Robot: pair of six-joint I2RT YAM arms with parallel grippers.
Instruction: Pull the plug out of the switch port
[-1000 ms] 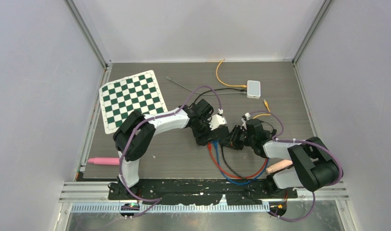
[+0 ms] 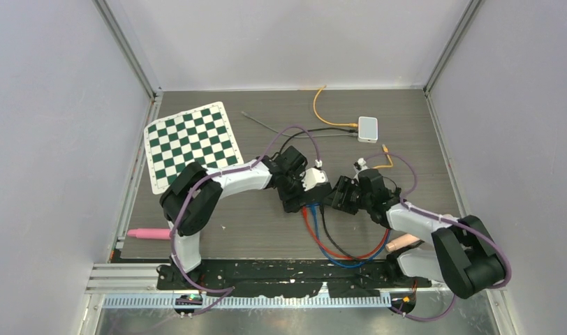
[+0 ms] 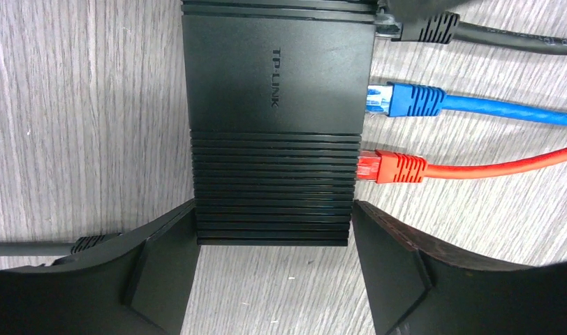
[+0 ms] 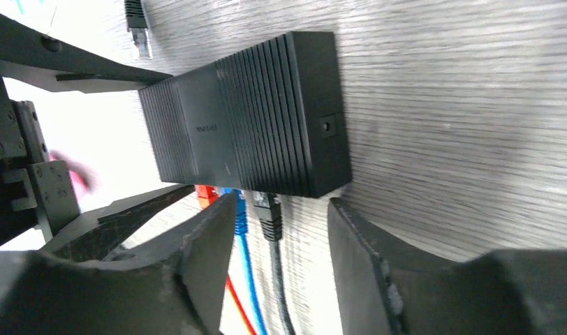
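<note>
The black TP-Link switch [image 3: 277, 77] lies on the table, its near end between my left gripper's [image 3: 275, 204] fingertips. Those tips sit at its two long edges; whether they press on it I cannot tell. Along one side, a black plug [image 4: 268, 213], a blue plug [image 3: 415, 100] and a red plug [image 3: 399, 167] stand at the ports, clear connector parts showing on the blue and red. How deep each sits is unclear. My right gripper is open beside the switch, nothing between its fingers, the black plug visible beyond them.
A loose black plug [image 4: 137, 28] lies off the switch's other side. Further back sits a white box [image 2: 368, 130] with yellow and dark cables. The checkerboard [image 2: 191, 145] is at left, a pink marker [image 2: 149, 234] in front of it.
My right gripper has opened and drawn slightly to the right, away from the cable side of the switch. The left arm has shifted a little; the front cables look about the same.
</note>
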